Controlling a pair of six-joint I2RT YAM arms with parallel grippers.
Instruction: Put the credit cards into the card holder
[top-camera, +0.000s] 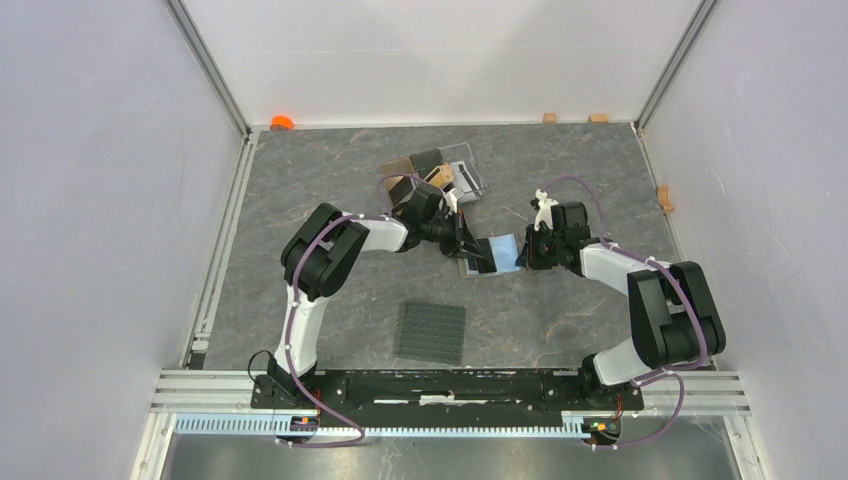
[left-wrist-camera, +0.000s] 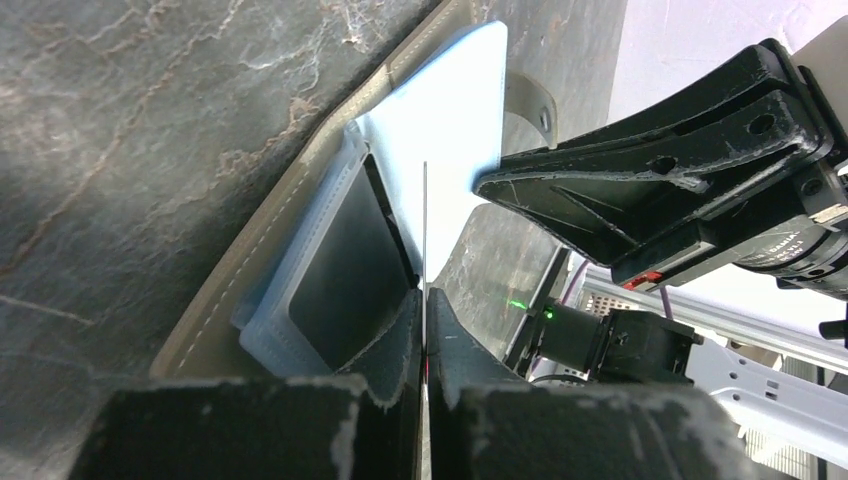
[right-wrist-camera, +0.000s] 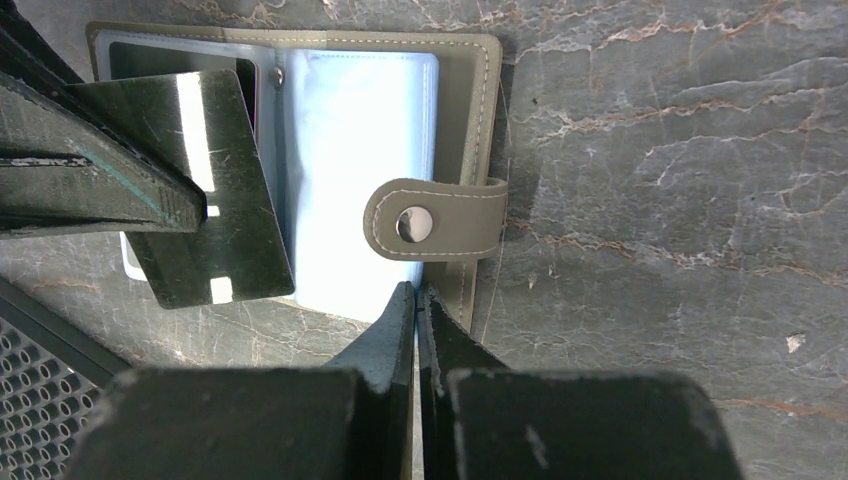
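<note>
The taupe card holder (right-wrist-camera: 460, 60) lies open on the table, its pale blue sleeve (right-wrist-camera: 355, 130) spread beside a pocket with a dark card (left-wrist-camera: 350, 270). My left gripper is shut on a black card (right-wrist-camera: 225, 200), whose thin edge stands upright in the left wrist view and which hangs over the pocket side in the right wrist view. Shut at the sleeve's near outer corner, my right gripper has that corner between its fingertips. In the left wrist view the sleeve leans up toward it. Whether the black card enters any slot cannot be told.
A clear tray (top-camera: 462, 153) with several cards stands behind the left gripper. A dark ridged mat (top-camera: 430, 332) lies at the front. The holder's snap strap (right-wrist-camera: 450, 215) bends over the sleeve. Table right of the holder is bare.
</note>
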